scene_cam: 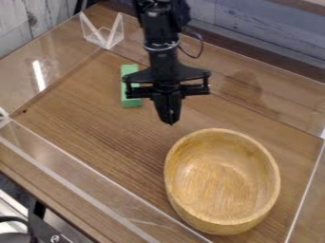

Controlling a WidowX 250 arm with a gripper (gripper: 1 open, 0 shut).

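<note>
The black robot arm reaches down from the top of the camera view, its gripper (169, 112) hanging over the middle of the wooden surface, shut with nothing visible between its fingers. A green block (129, 86) lies just left of and behind the gripper, partly hidden by the arm. A large yellow bowl (221, 201) sits in the lower right, in front of the gripper.
Pale walls (267, 33) border the wooden surface (89, 133) at the back and left. A clear plastic piece (102, 28) is at the top left. The left and right middle of the surface are clear.
</note>
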